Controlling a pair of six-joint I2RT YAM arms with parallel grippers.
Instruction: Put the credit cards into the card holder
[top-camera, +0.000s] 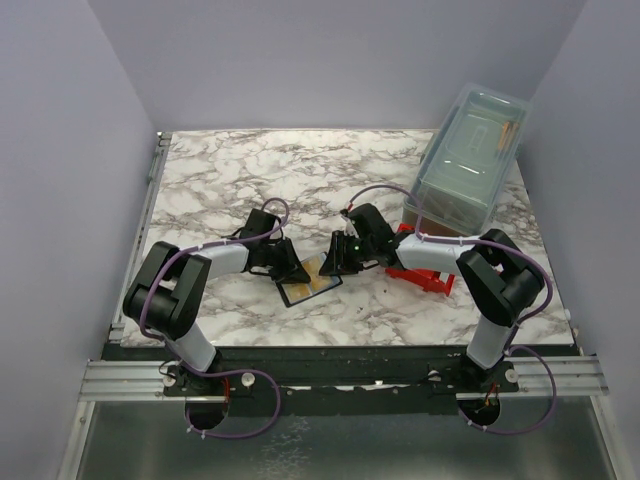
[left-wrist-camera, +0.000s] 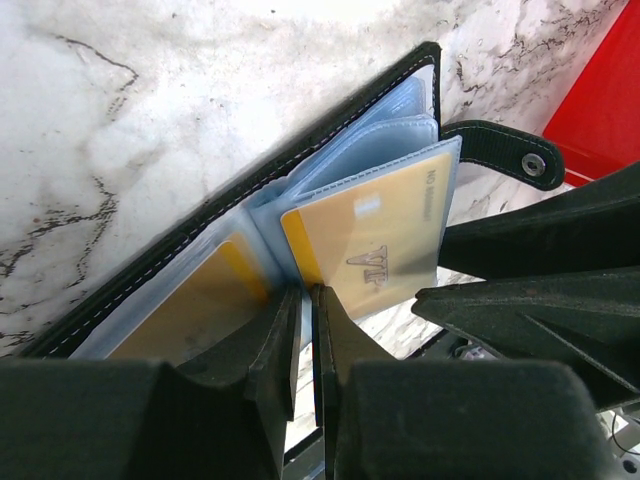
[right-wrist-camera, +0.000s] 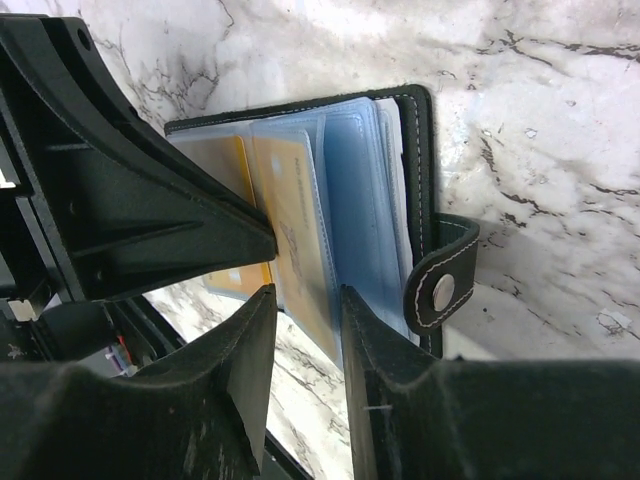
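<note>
The black card holder (top-camera: 296, 295) lies open on the marble table, with blue sleeves and gold cards in both halves. In the left wrist view a gold card (left-wrist-camera: 370, 230) sits at a blue sleeve, with my left gripper down at its edge, fingertips nearly closed; whether they pinch the card is unclear. In the right wrist view my right gripper is at the same card's outer edge (right-wrist-camera: 320, 250), its fingers part open and low by the sleeve. The holder's snap strap (right-wrist-camera: 440, 275) sticks out beside it.
A red object (top-camera: 430, 282) lies right of the holder, partly under my right arm. A clear lidded bin (top-camera: 465, 160) stands at the back right. The marble behind and in front of the holder is clear.
</note>
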